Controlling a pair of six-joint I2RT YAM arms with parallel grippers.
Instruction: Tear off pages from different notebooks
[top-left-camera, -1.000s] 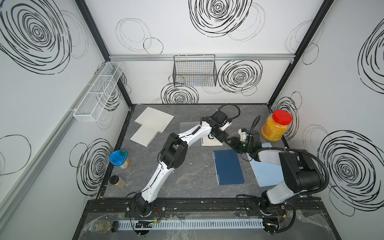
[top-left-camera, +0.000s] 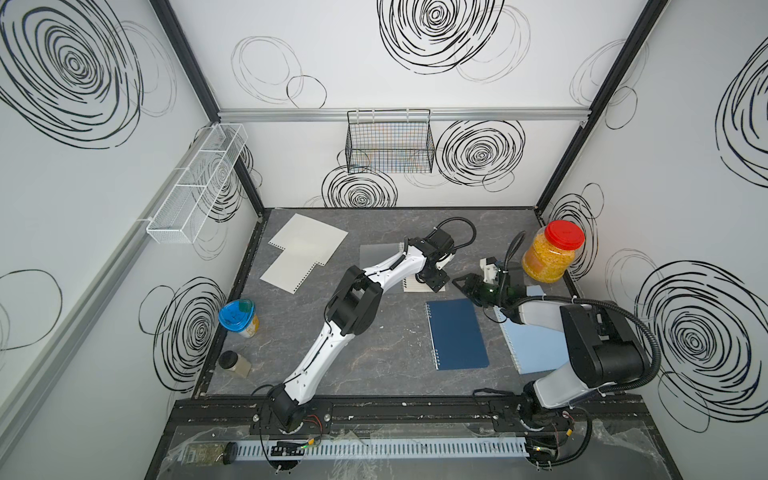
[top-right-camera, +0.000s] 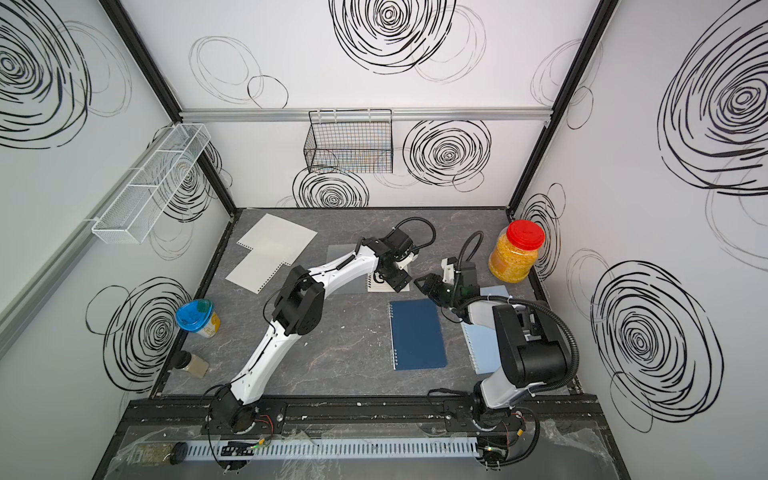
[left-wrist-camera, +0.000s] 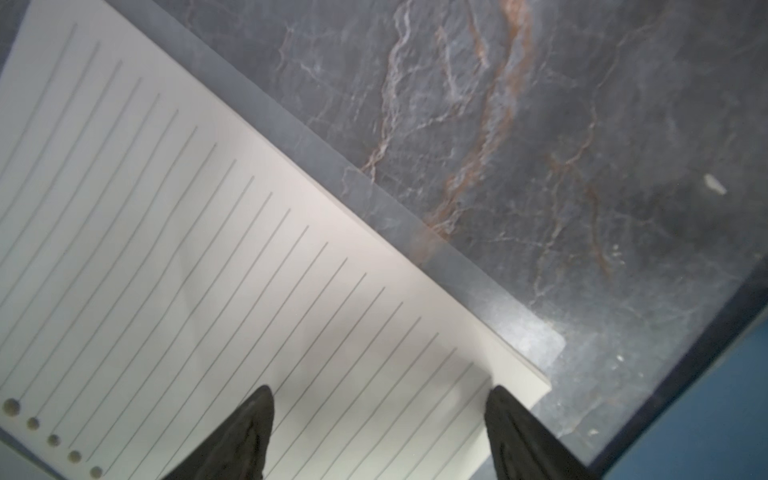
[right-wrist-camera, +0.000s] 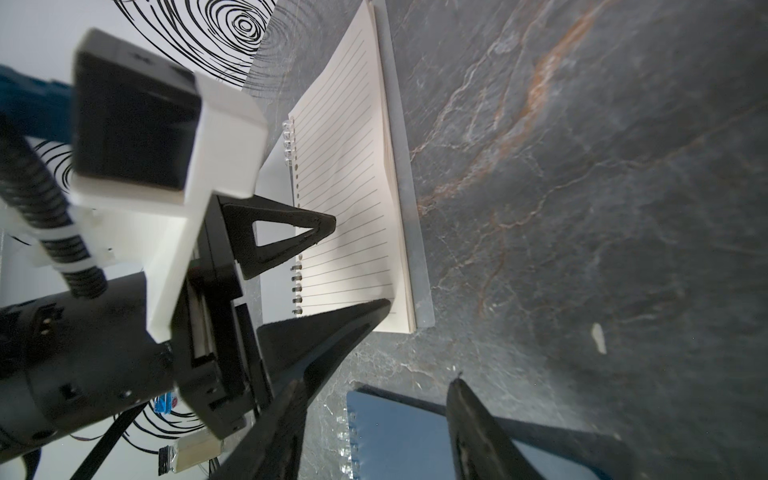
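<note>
An open spiral notebook with lined cream pages (right-wrist-camera: 352, 168) lies near the table's middle, its cover folded out to the left. In the top left view my left arm covers much of it. My left gripper stands open over the notebook's near right corner; in the right wrist view its spread fingers (right-wrist-camera: 364, 320) reach across the lined page, nothing gripped. Just right of the notebook, my right gripper is open and empty. A dark blue notebook (top-left-camera: 458, 336) lies closed in front, and a light blue one (top-left-camera: 532, 348) sits partly under my right arm.
Loose white sheets (top-left-camera: 308, 240) rest at the back left. A red-lidded jar (top-left-camera: 546, 260) stands back right; a blue-lidded tub (top-left-camera: 239, 317) and a small jar (top-left-camera: 234, 364) are at the left edge. The front-left middle is bare.
My left gripper has shifted slightly left and toward the front over the notebook. The right gripper has drawn back a little from it. The notebooks and loose sheets look unmoved.
</note>
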